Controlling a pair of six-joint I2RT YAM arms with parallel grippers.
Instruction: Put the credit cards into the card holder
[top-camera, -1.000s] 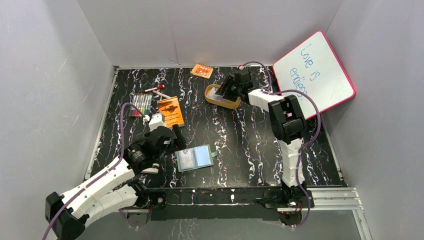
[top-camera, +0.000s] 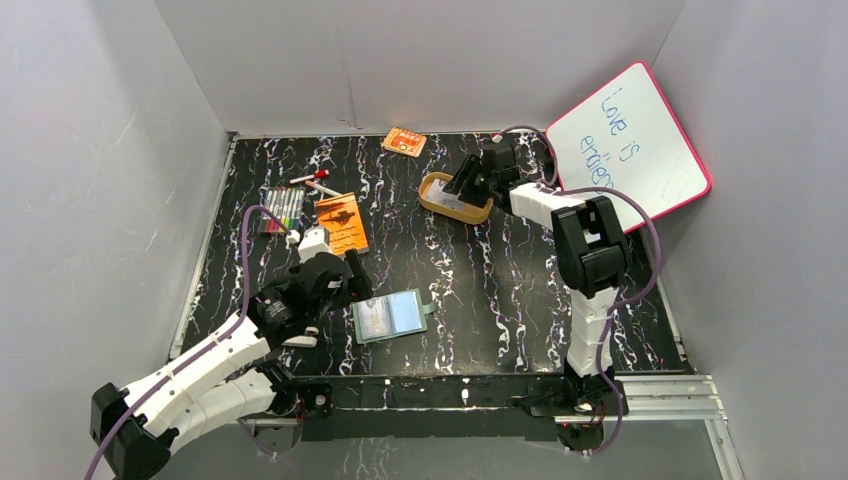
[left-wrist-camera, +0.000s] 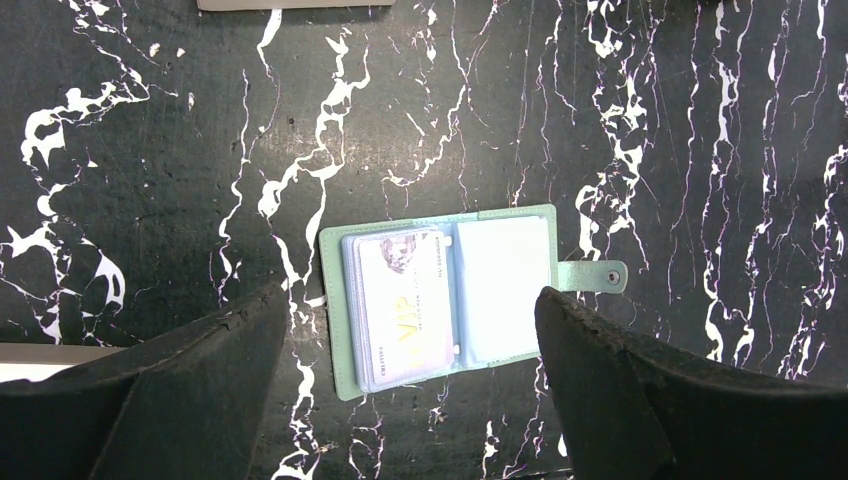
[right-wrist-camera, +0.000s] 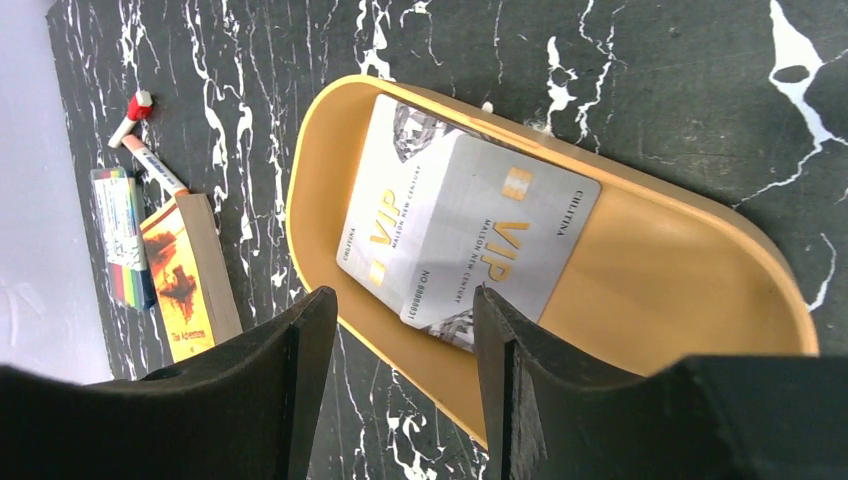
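Observation:
An open green card holder (top-camera: 390, 315) lies at the table's front middle, with VIP cards (left-wrist-camera: 400, 305) in its left side and a blank sleeve on the right. My left gripper hangs open above it, empty. At the back, a tan oval box (top-camera: 435, 207) holds silver VIP cards (right-wrist-camera: 500, 230), overlapping at one end. My right gripper is open over the box's rim and cards, with nothing seen between its fingers.
Markers (top-camera: 282, 210), an orange book (top-camera: 342, 222) and sticks lie at the left, a small orange booklet (top-camera: 404, 141) at the back, and a whiteboard (top-camera: 630, 140) leans at the right. The middle of the table is clear.
My right arm and the tan box have both shifted a little to the right in the top view. My left arm is still.

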